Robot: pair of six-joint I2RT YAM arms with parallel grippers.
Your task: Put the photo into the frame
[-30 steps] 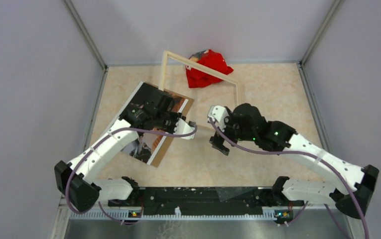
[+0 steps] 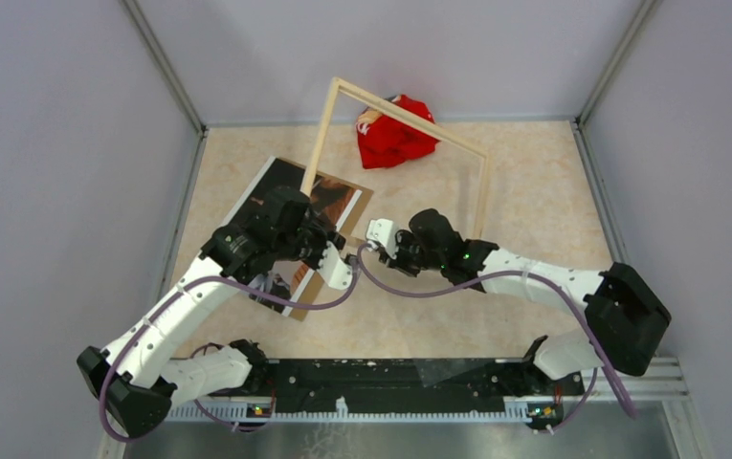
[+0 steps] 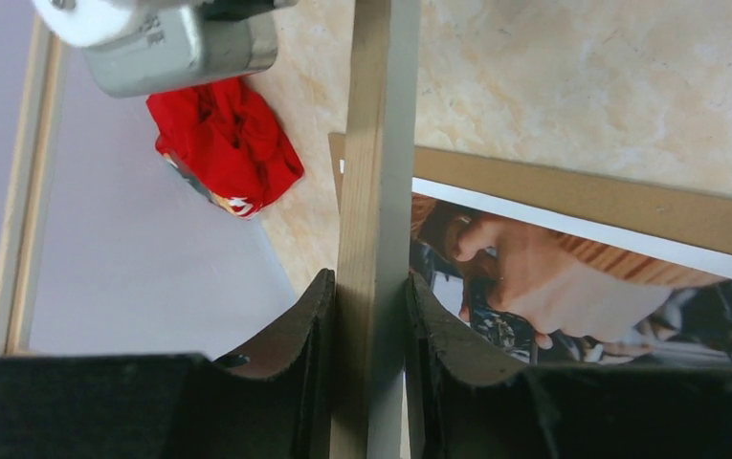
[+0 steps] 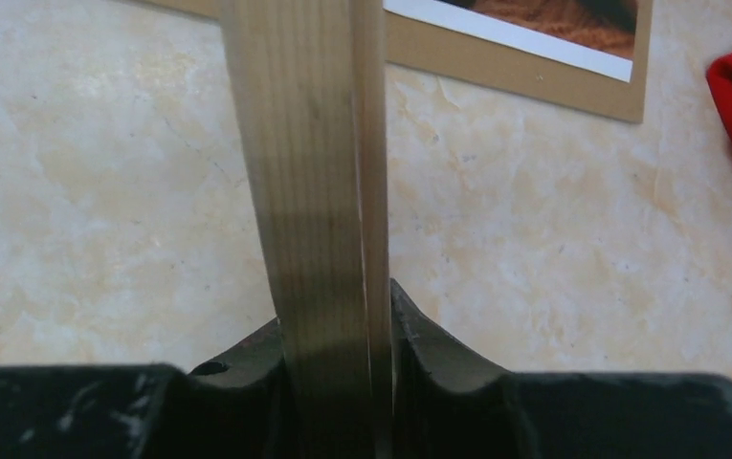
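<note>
The pale wooden frame (image 2: 410, 117) is held up at a tilt, its far corners raised over the table. The photo (image 3: 563, 287), on brown backing board, lies flat on the table at the left, apart from the frame and partly hidden by my left arm. In the left wrist view, my left gripper has its fingers close on both sides of one frame bar; whether they press on it is unclear. In the right wrist view, my right gripper is shut on the same bar of the frame, with bare table beneath.
A red cloth bundle (image 2: 390, 142) rests at the back middle of the table, behind the frame. Grey walls (image 2: 677, 143) close in the sides and back. The right part of the table (image 2: 534, 191) is clear.
My right gripper has come left and onto the frame. The left gripper has shifted slightly left. The frame's far edge has risen higher in the view and moved right.
</note>
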